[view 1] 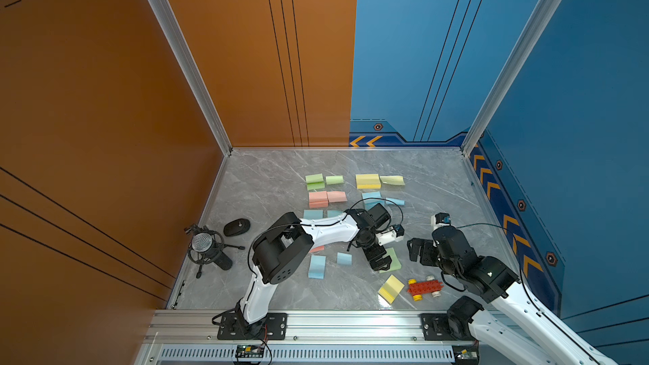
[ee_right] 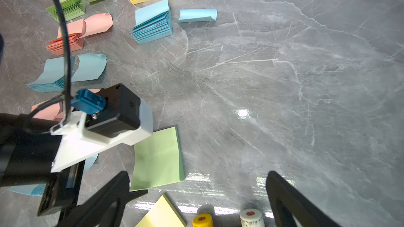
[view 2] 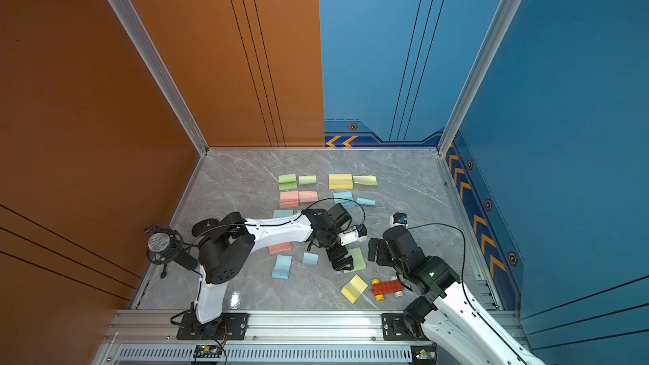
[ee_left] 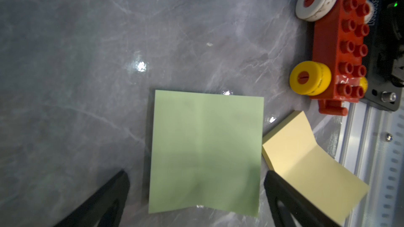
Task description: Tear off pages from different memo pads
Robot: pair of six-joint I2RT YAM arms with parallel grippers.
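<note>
My left gripper [view 1: 380, 262] hangs open over the green pad [ee_left: 205, 151]; in the left wrist view its fingers straddle the pad's lower end, holding nothing. A yellow pad [ee_left: 315, 170] lies beside it, toward the front edge. My right gripper [view 1: 423, 251] is open and empty, right of the green pad. Farther back stand pads with loose curled sheets beside them: green [view 1: 315, 182], yellow [view 1: 367, 181], pink [view 1: 317, 199] and blue [ee_right: 151, 23]. More blue sheets [view 1: 316, 267] lie left of my left gripper.
A red brick car [view 1: 424, 286] with yellow and white wheels sits at the front right by the metal rail. A microphone [view 1: 206, 248] and black mouse [view 1: 236, 226] stand at the left. The right rear of the table [ee_right: 303, 100] is clear.
</note>
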